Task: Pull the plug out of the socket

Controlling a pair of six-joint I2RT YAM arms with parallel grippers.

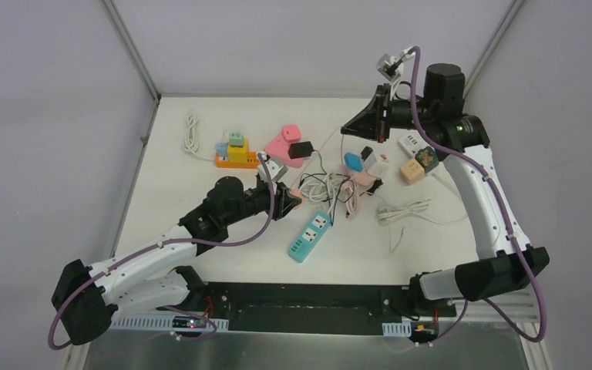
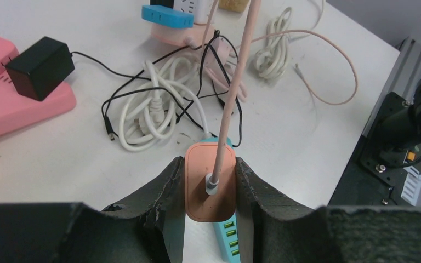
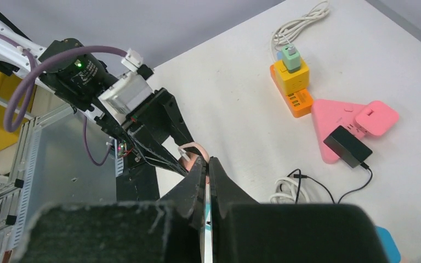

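Note:
A pink block-shaped plug (image 2: 195,186) sits between the fingers of my left gripper (image 1: 296,198), which is shut on it. Its pink cable (image 2: 233,87) rises taut and leads up to my right gripper (image 1: 342,132). That gripper is held high at the back right, shut, with the cable pinched at its fingertips. Seen from the right wrist, the cable (image 3: 196,147) bends from the plug to those tips. Below and in front of the left gripper lies the teal power strip (image 1: 309,237), apart from the plug in the top view; the strip is partly hidden in the left wrist view.
Tangled white and black cables (image 2: 159,104) lie mid-table. Behind them are a pink power strip (image 3: 334,126) and a black adapter (image 3: 348,146). An orange strip (image 1: 224,163) with plugs stands at the back left. The table's front left is clear.

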